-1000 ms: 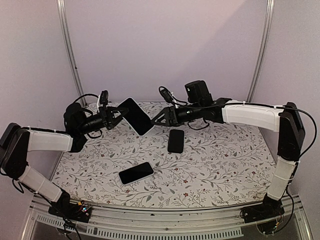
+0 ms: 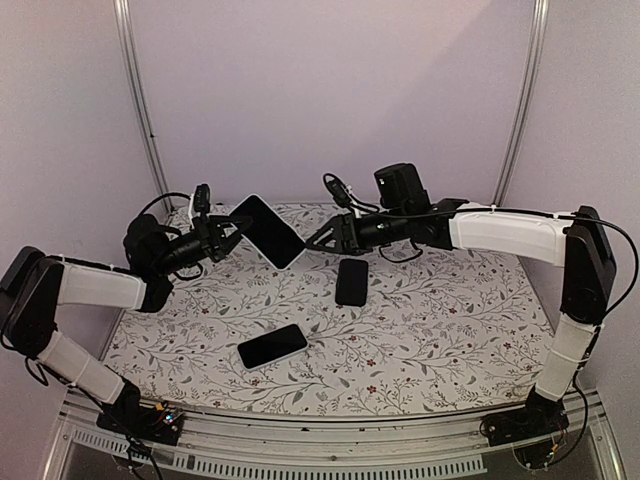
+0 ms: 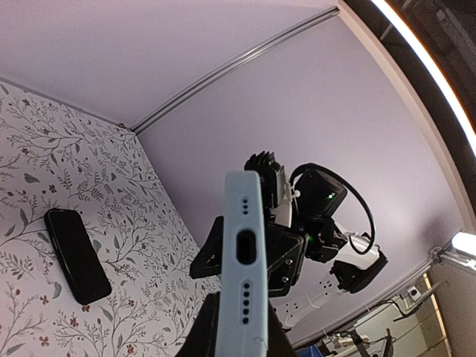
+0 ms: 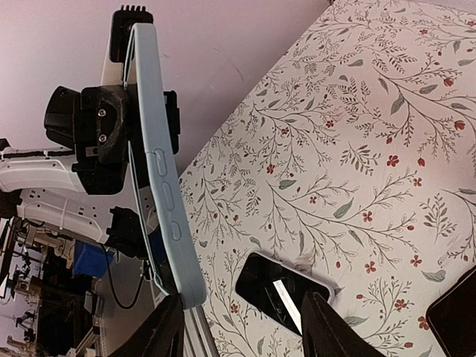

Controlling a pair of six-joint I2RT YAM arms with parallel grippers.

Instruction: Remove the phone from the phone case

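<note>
A dark-screened phone [image 2: 270, 233] in a pale blue case [image 3: 244, 297] is tilted in the air above the table. My left gripper [image 2: 235, 224] is shut on the cased phone at its upper left side. In the left wrist view the case edge shows a port opening and small holes. My right gripper is part open at the phone's lower right corner; in the right wrist view, the case's buttoned side [image 4: 167, 186] ends by the left finger [image 4: 160, 331]. Nothing shows between the right fingers. Whether that finger touches the case I cannot tell.
On the patterned table lie two dark, phone-like slabs: a pale-edged one [image 2: 273, 346] near the front and a black one [image 2: 352, 283] below the right gripper. The table's right part [image 2: 450, 330] is free.
My right arm has shifted slightly to the right since about a second ago. The left gripper has moved a little to the left, while the phone stays almost in the same place.
</note>
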